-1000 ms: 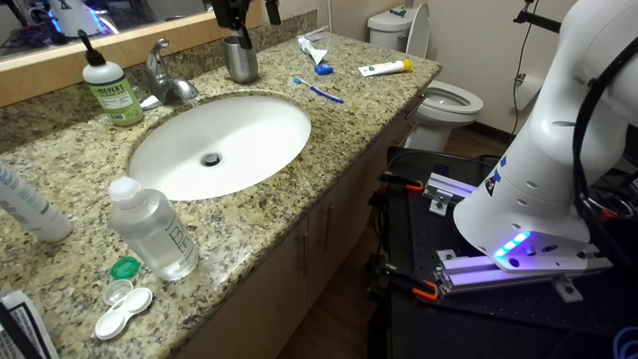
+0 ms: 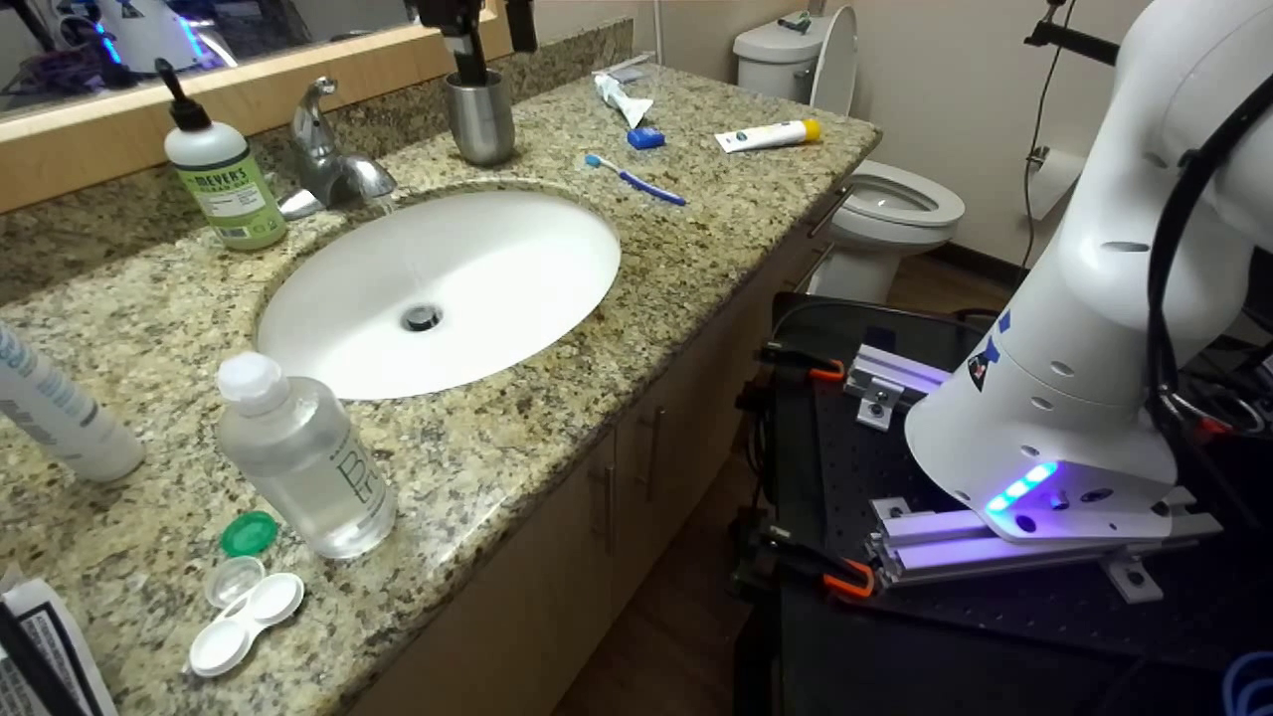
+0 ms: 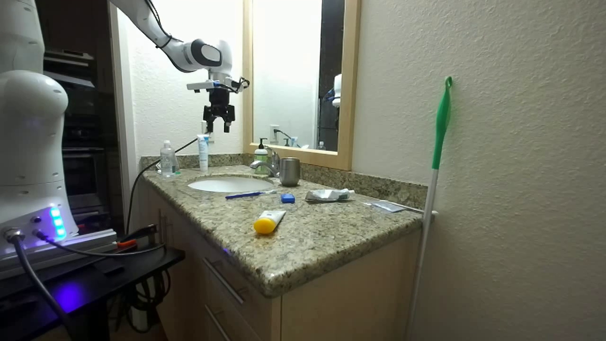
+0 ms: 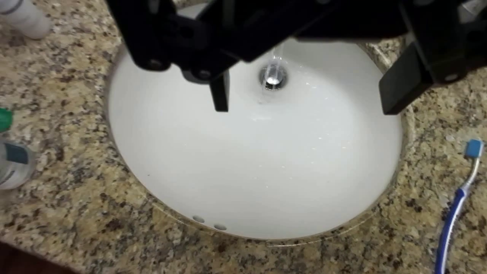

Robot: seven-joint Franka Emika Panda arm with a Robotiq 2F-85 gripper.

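Observation:
My gripper (image 3: 218, 126) hangs open above the counter at the sink, with nothing between its fingers. In the wrist view its black fingers (image 4: 404, 84) stand wide apart over the white sink basin (image 4: 255, 182). A thin stream of water runs from the chrome faucet (image 2: 346, 179) toward the drain (image 4: 272, 77). Behind the basin are a green-labelled soap bottle (image 2: 227, 179) and a steel cup (image 2: 480, 119). Part of the gripper overlaps the cup's opening in exterior view 1, but the fingers look well above the counter in exterior view 2.
Right of the basin lie a blue toothbrush (image 2: 638, 181), a blue floss box (image 2: 645, 138) and a yellow-capped tube (image 2: 770, 135). To its left stand a clear bottle (image 2: 312, 459) and a white tube (image 2: 66, 412), with a contact lens case (image 2: 247, 623) nearby. The mirror (image 3: 287, 74) rises behind.
In exterior view 1 my gripper has shifted slightly to the left. It stays open, and the things on the counter have not moved.

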